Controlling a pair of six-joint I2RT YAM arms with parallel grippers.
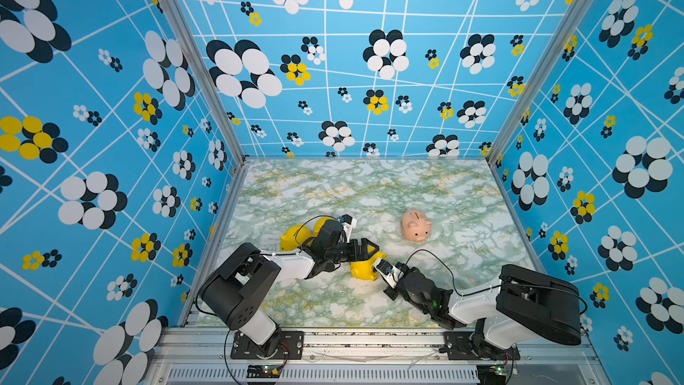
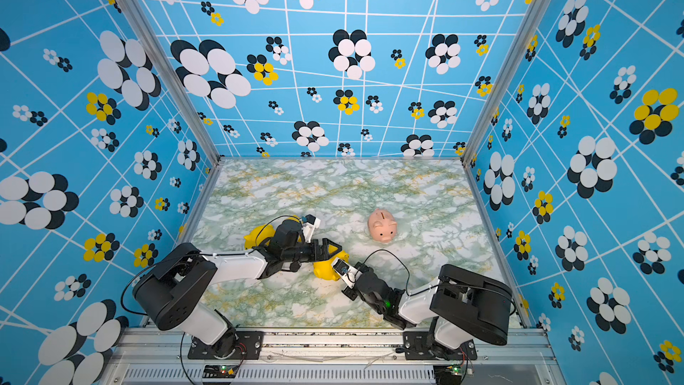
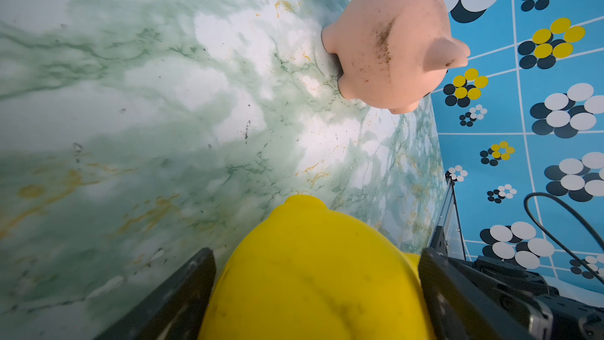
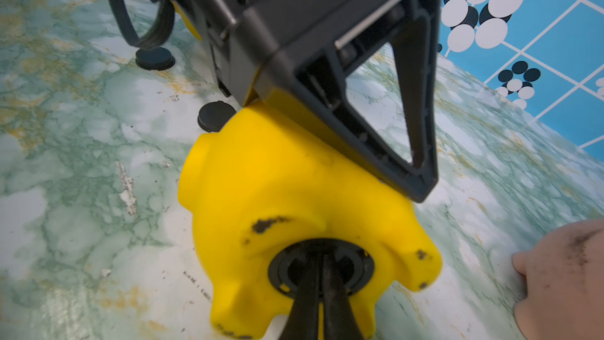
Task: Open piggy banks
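A yellow piggy bank (image 4: 251, 176) lies tipped with its underside facing the right wrist view. My left gripper is open around its body, one finger on each side. On that underside sits a round black plug ring (image 4: 275, 269) with a dark recess. My right gripper is shut, its fingertips together over the recess; how deep they reach is hidden. A pink piggy bank (image 1: 415, 226) stands upright, apart from both grippers. Two more yellow piggy banks, a left one (image 1: 292, 238) and one beside it (image 1: 322, 224), are partly behind the left arm.
Two loose black caps, a nearer one (image 4: 215, 116) and a farther one (image 4: 155, 58), lie on the marble surface (image 1: 370, 185) near the left gripper. The back of the table is clear. Both arms come close together at the tipped bank.
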